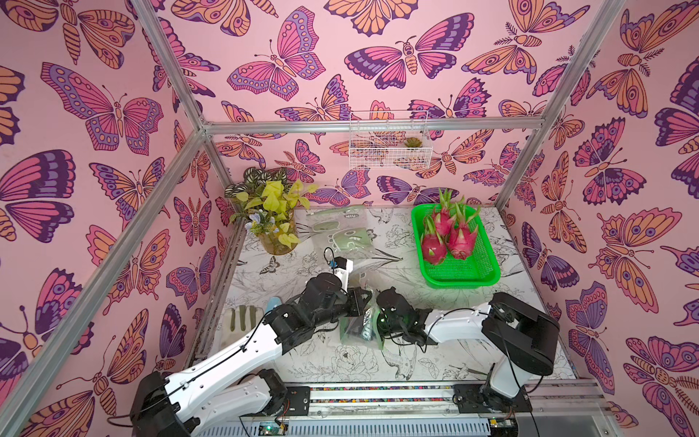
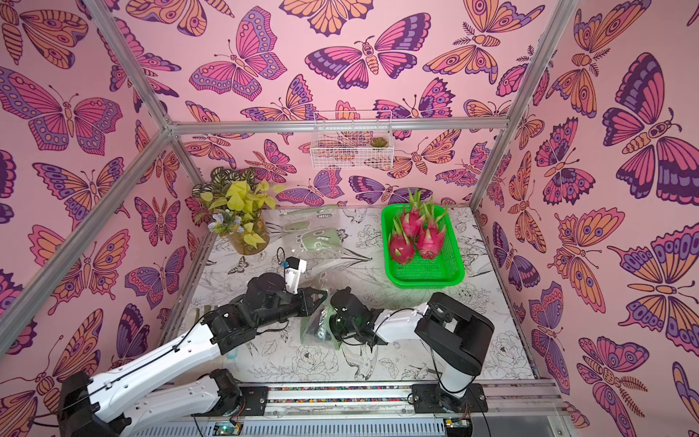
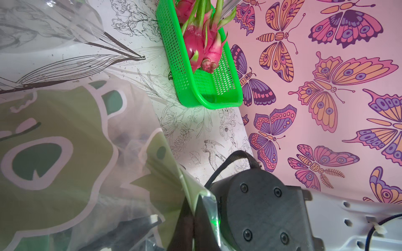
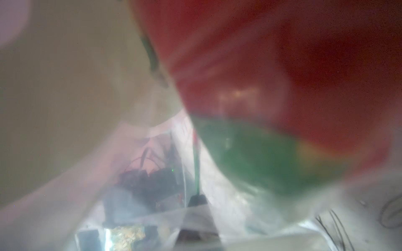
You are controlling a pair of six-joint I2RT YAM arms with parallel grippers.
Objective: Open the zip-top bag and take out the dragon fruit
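Note:
The clear zip top bag (image 1: 354, 333) with green print stands between my two grippers near the table's front middle. In the left wrist view my left gripper is shut on a fold of the bag's edge, and the printed film (image 3: 41, 163) spreads to its left. My right gripper is shut at the bag's other side, blurred behind film; whether film lies between its fingers is unclear. A large red and green shape (image 4: 259, 138), probably a dragon fruit, fills much of the right wrist view through the plastic. The bag's mouth cannot be made out.
At the back right, a green basket (image 1: 466, 280) holds several dragon fruits (image 1: 461, 240). More printed bags (image 1: 349, 240) lie flat behind the grippers. A potted plant (image 1: 276, 211) stands at the back left. Bare table shows before the basket.

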